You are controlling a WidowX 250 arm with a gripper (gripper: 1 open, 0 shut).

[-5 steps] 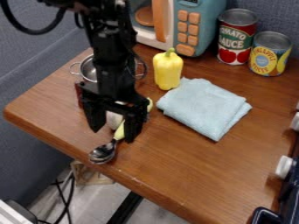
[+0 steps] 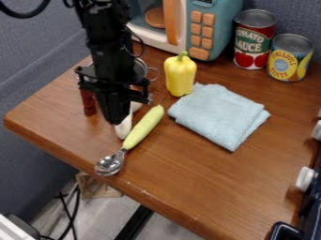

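Observation:
My black gripper hangs over the left part of the wooden table, low beside a white object that is partly hidden beneath it. Whether its fingers are open or shut is unclear. A spoon with a pale yellow-green handle lies diagonally to the right of the gripper, its metal bowl toward the near edge. A small dark red bottle stands at the left, behind the arm.
A yellow bell pepper stands behind a folded light-blue cloth. Two cans and a toy microwave are at the back. The near-right table is clear.
The arm has moved up and to the left, away from over the spoon, uncovering its handle.

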